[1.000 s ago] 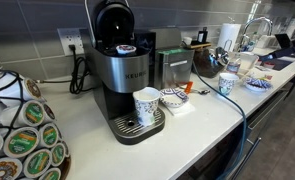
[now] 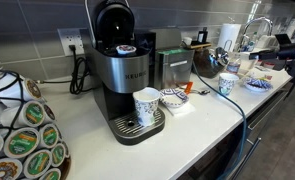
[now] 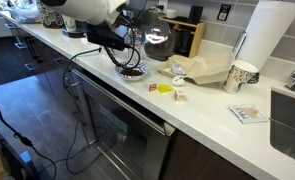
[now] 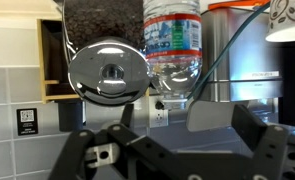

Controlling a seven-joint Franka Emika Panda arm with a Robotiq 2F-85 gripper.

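Note:
My gripper stands open in the wrist view, its fingers wide apart and nothing between them. Beyond it, that view shows a glass container (image 4: 109, 70) with dark contents and a clear labelled bottle (image 4: 174, 45), both appearing upside down. A patterned cup (image 4: 289, 18) is cut off at the top right corner. In exterior view 1 part of the arm (image 2: 291, 46) shows at the far right edge, high over the counter. The white arm (image 3: 95, 12) crosses the upper left of exterior view 2; its fingertips are hard to make out there.
A coffee machine (image 2: 122, 75) holds a patterned paper cup (image 2: 147, 105) on its tray. A patterned bowl (image 2: 174, 97) and another cup (image 2: 228, 83) stand farther along the counter. Pods fill a rack (image 2: 62, 150) at left. The sink (image 3: 287, 130) lies at right in exterior view 2.
At the far right of exterior view 1, the arm has moved and more of its white part shows. The objects on the counter have not moved.

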